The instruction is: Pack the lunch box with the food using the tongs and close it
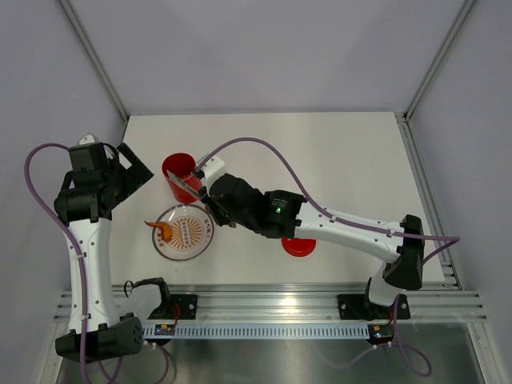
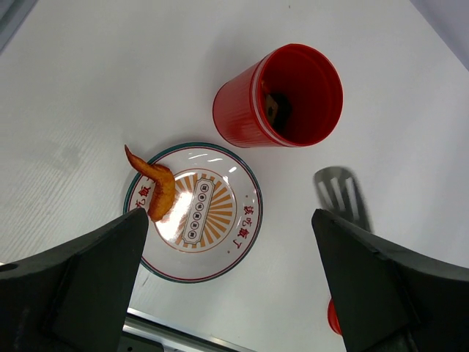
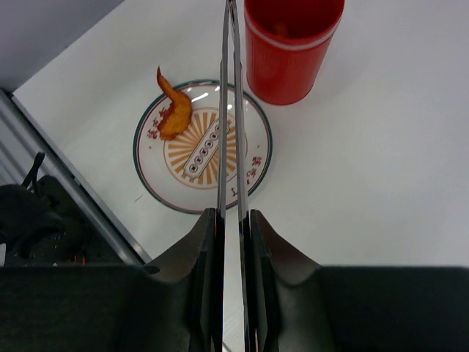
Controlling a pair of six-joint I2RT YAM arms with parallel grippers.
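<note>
A red cylindrical container [image 1: 181,176] stands open behind a white patterned plate [image 1: 181,232], with dark contents visible inside in the left wrist view. A brown fried piece [image 2: 161,191] lies on the plate's left part. My left gripper [image 1: 133,166] is open above the table at the left, nothing between its fingers. My right gripper is shut on metal tongs [image 3: 238,147], whose long blades reach over the plate to the container's edge. In the top view they point up-left toward the container. The tongs hold nothing at their tips.
A red lid [image 1: 298,247] lies at the front centre, partly under my right arm. The middle back and right of the white table [image 1: 336,152] are clear. Metal rails [image 1: 264,292] run along the front edge.
</note>
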